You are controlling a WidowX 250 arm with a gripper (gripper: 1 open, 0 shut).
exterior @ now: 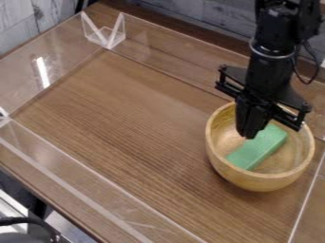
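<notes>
My black gripper (pixel 260 116) hangs over a cream bowl (pixel 223 157) at the right of the camera view, its tips near the bowl's back rim. A green rectangular object (pixel 260 144) lies inside the bowl, partly behind the gripper's lower end from this angle. I cannot tell how far the fingers are apart or whether anything is between them.
A wooden table (pixel 108 133) fills most of the view, clear at left and centre. A clear angular plastic object (pixel 105 31) stands at the back left. A dark cable or object (pixel 38 231) shows at the lower left edge.
</notes>
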